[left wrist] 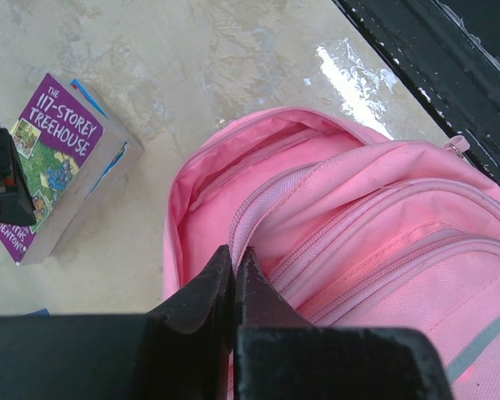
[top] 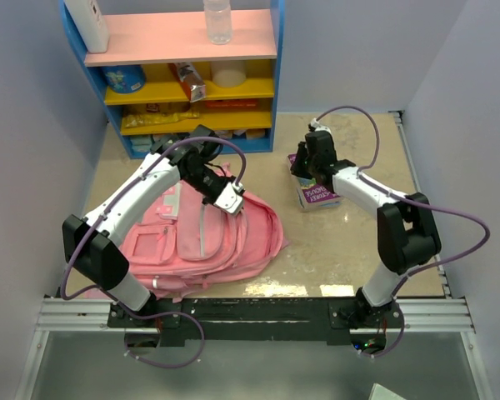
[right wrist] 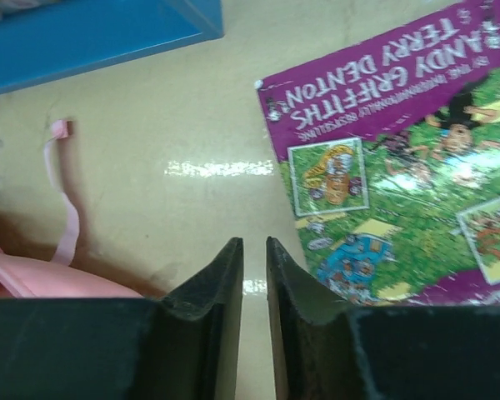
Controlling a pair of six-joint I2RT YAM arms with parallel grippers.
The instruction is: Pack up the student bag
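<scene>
A pink bag (top: 202, 225) lies open on the table at the left. My left gripper is shut on the bag's edge (left wrist: 248, 218), holding the fabric up beside the open pocket. A purple and green book (top: 319, 197) lies flat on top of a blue one to the right of the bag. Over the book's left side hovers my right gripper, its fingers drawn nearly together. Only a thin strip of table shows between its tips, and the book cover (right wrist: 404, 175) appears to their right. In the top view the right arm hides much of the book.
A blue shelf unit (top: 277, 67) with bottles and packets stands at the back left. Bare table (top: 371, 137) lies around the book, behind and to the right. A pink strap (right wrist: 65, 208) trails from the bag near the shelf.
</scene>
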